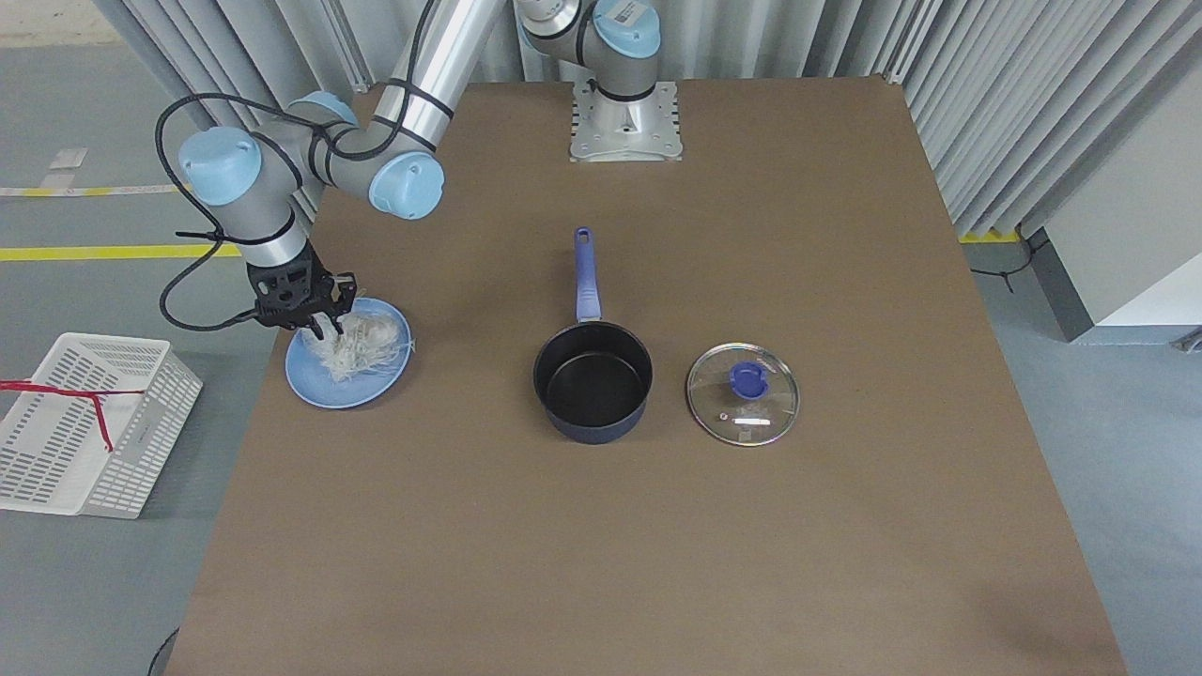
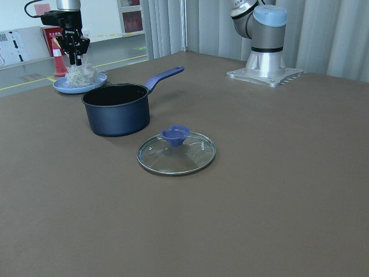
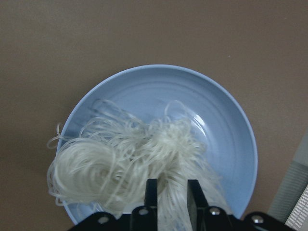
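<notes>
A blue plate [image 1: 372, 383] holds a tangle of white noodles [image 3: 106, 168], some strands spilling over its rim. My gripper is down in the noodles, its two fingers a little apart with strands caught between them. The dark blue pot [image 1: 592, 377] with a long handle sits empty at the middle of the table. Its glass lid [image 1: 716, 400] with a blue knob lies apart to the right of it.
The brown table [image 1: 789, 541] is clear at the front and right. The robot base [image 1: 625, 135] stands at the back edge. A white perforated basket [image 1: 135, 462] sits off the table at left.
</notes>
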